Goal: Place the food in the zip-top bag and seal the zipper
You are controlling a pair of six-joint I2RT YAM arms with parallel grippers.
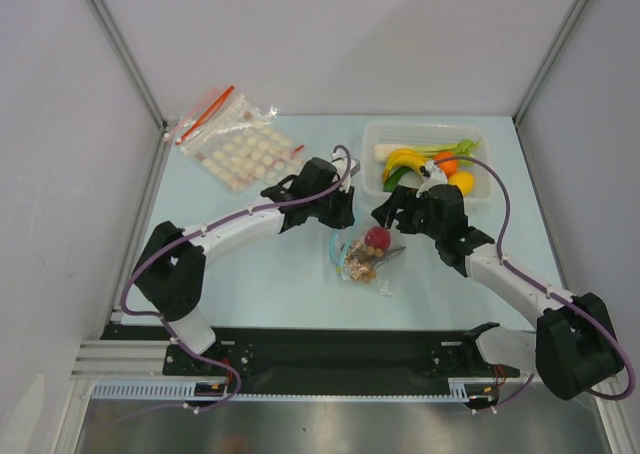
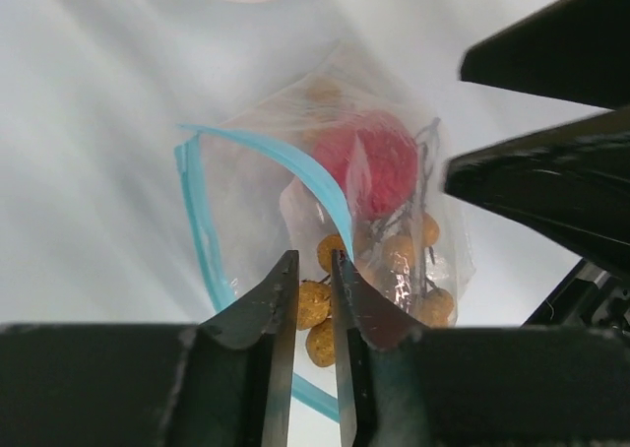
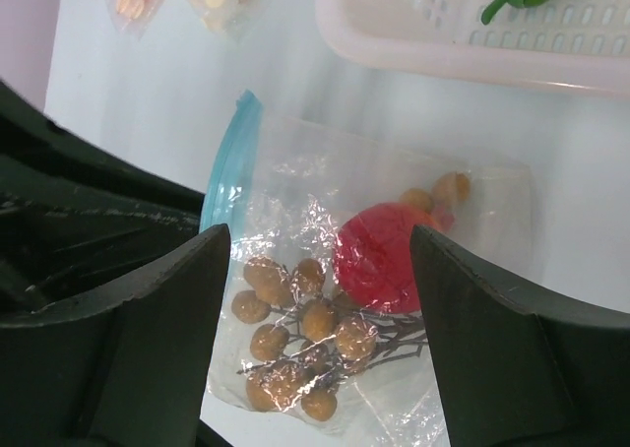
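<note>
A clear zip top bag (image 1: 386,282) with a light blue zipper (image 2: 317,178) lies on the table, its mouth gaping toward the left. Inside are a red round fruit (image 3: 378,257) and several small brown fruits (image 3: 318,321) on twigs. My left gripper is over the bag's mouth, its fingertips a narrow gap apart and the bag visible behind them; nothing is clearly held. Above the bag's far side hangs my right gripper, wide open, with nothing between its fingers. The fingers of my left gripper hide part of the lower zipper edge.
A white basket (image 1: 375,132) at the back right holds bananas (image 1: 403,162), an orange and other produce. At the back left lies a larger bag (image 1: 247,155) with pale round pieces, its zipper orange-red. The table's front left is clear.
</note>
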